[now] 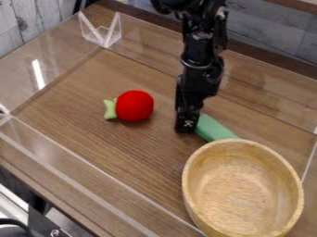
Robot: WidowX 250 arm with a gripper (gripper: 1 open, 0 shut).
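Observation:
My black gripper [194, 118] reaches down from the top centre to the table, its tips at the left end of a green elongated object [213, 130]; whether it grips it is hard to tell. A red tomato-like ball [135, 106] with a pale green piece at its left lies left of the gripper.
A large tan bowl [242, 190] fills the lower right, close below the green object. The wooden table [87, 157] is clear at the left and at the back right. Pale walls border the table at the back.

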